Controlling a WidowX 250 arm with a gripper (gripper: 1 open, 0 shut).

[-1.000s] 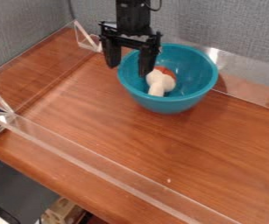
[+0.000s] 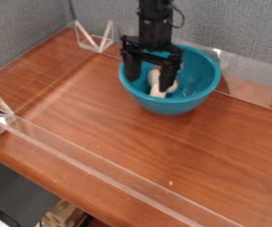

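Observation:
A teal bowl stands on the wooden table toward the back right. In it lies a pale object, partly hidden behind the black gripper, which hangs down into the bowl from above. The gripper's fingers are open, around or just over the pale object; whether they touch it cannot be told.
Clear panels edge the table, with white frames at the back left and at the left edge. The middle and front right of the table are clear. A grey wall stands behind.
The gripper has moved down and to the right, further into the bowl, and now covers more of the pale object. The bowl has stayed in place.

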